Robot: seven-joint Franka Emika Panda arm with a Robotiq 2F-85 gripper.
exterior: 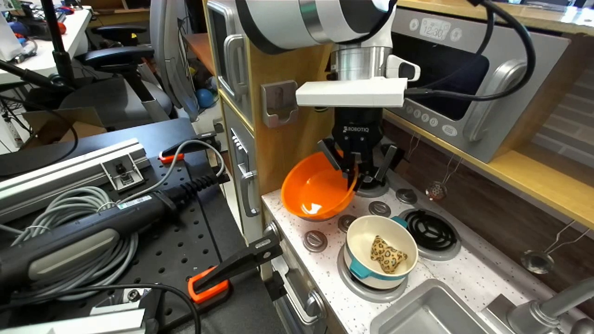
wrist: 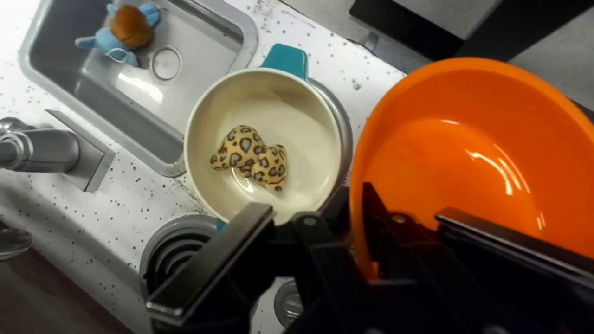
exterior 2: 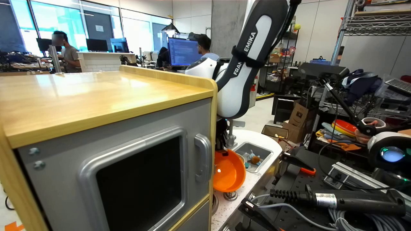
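My gripper (exterior: 356, 178) is shut on the rim of an orange bowl (exterior: 314, 186), which hangs tilted above the left end of the counter. In the wrist view the near wall of the orange bowl (wrist: 468, 144) passes between the fingers, and the inside of the bowl looks empty. Beside it, on a burner, stands a cream pot (exterior: 384, 222) with teal handles. A leopard-print plush toy (wrist: 253, 156) lies inside that pot. Exterior view 2 shows the orange bowl (exterior 2: 229, 171) beyond the cabinet edge, with my gripper mostly hidden.
A grey sink (wrist: 206, 39) holding a blue and brown plush toy (wrist: 128, 30) lies beyond the pot, with a faucet (wrist: 50, 150) alongside. The microwave (exterior: 462, 67) and its shelf overhang the counter's back. A tall cabinet (exterior: 289, 128) borders the left end.
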